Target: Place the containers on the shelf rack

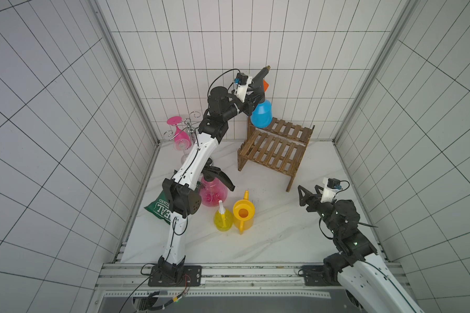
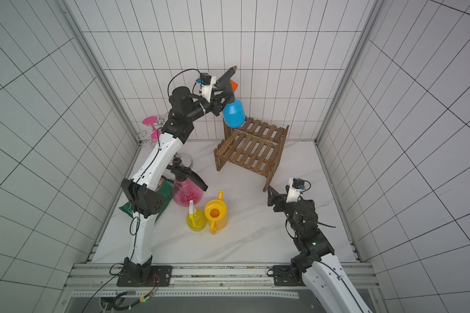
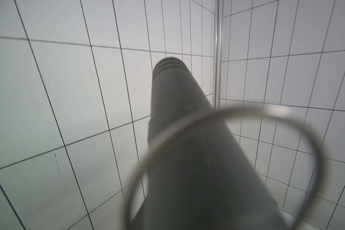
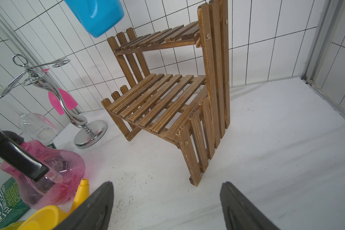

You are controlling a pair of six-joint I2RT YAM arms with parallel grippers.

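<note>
My left gripper (image 1: 252, 100) is shut on the dark grey head of a blue spray bottle (image 1: 261, 114), holding it above the wooden shelf's left end. In the left wrist view the grey nozzle (image 3: 180, 134) fills the middle and hides the fingers. The slatted shelf (image 4: 157, 103) has two levels, both bare. A yellow watering can (image 1: 244, 212) stands upright on the table, in front of the shelf and to its left. My right gripper stands open at the right side of the table, nothing between its fingers.
Left of the yellow can stand a small yellow-green spray bottle (image 1: 223, 219) and a pink sprayer (image 1: 213, 192). Behind them is a metal glass stand (image 4: 89, 132), and to their left a green bag (image 1: 159, 207). The table's right side is clear.
</note>
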